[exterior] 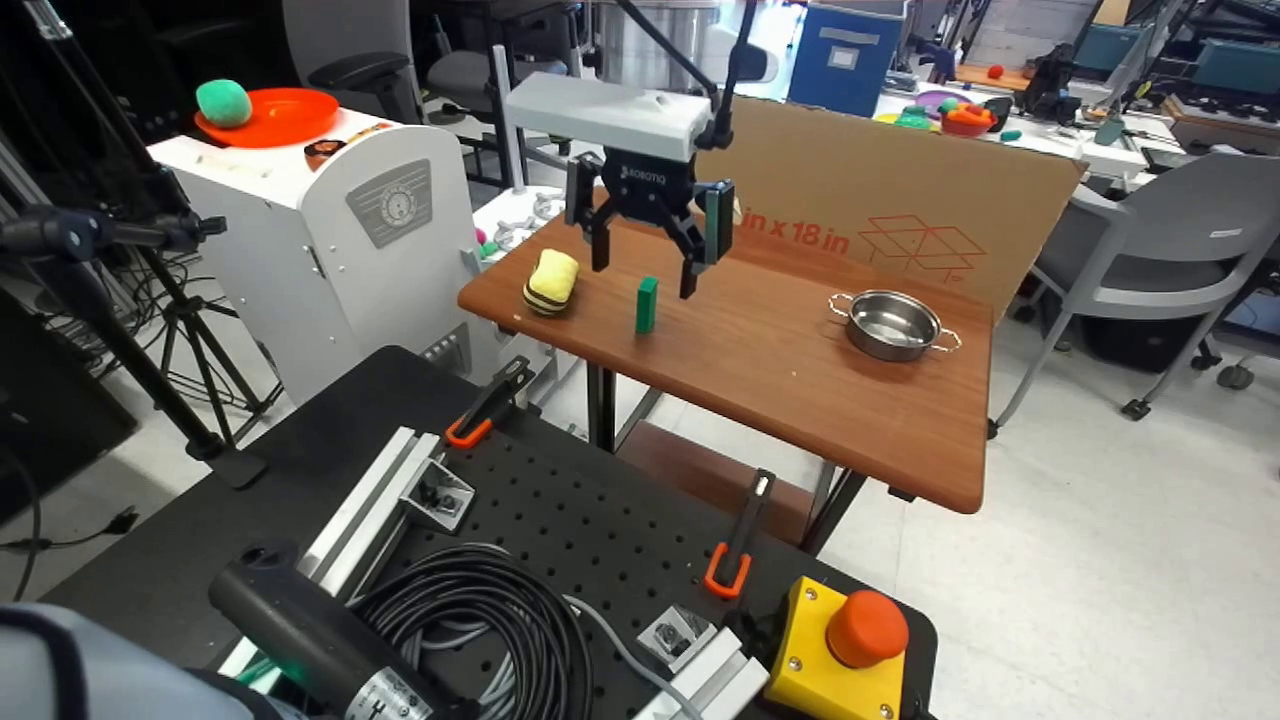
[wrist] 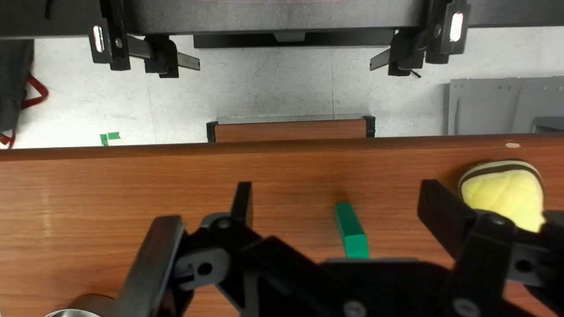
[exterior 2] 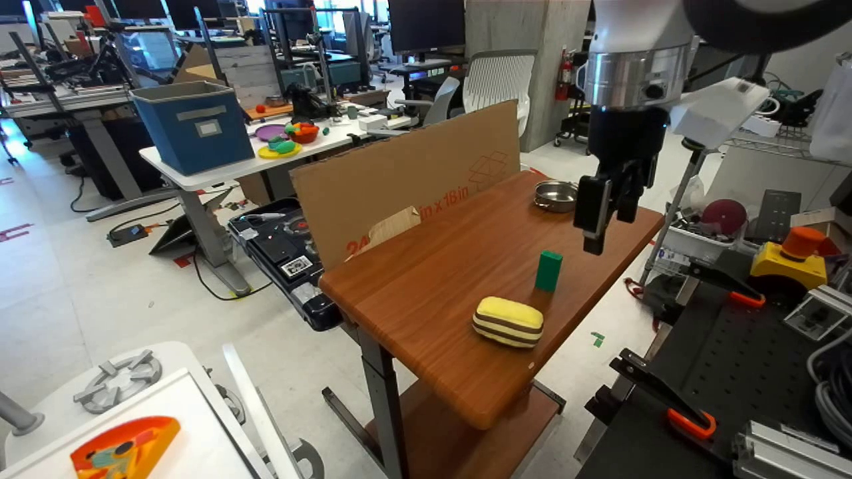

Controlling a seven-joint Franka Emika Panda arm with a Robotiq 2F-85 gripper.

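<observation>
A green block (exterior: 645,306) stands upright on the brown table, alone on a bare patch of wood. Above it hangs my gripper (exterior: 644,266), open, its fingers wide apart and empty. Seen from the wrist, the block (wrist: 351,230) lies between the two fingers and below them, partly covered by the gripper body. A yellow plush toy with dark stripes (exterior 2: 508,322) lies beside the block, near the table's end. The small steel pot (exterior: 894,325) with two handles sits toward the opposite end of the table, and the wrist view catches only its rim (wrist: 73,312).
An upright cardboard sheet (exterior: 888,192) lines the table's far edge. In front of the table is a black perforated bench (exterior: 576,480) with clamps, coiled cables and a red emergency button (exterior: 866,628). The wood between block and pot is clear.
</observation>
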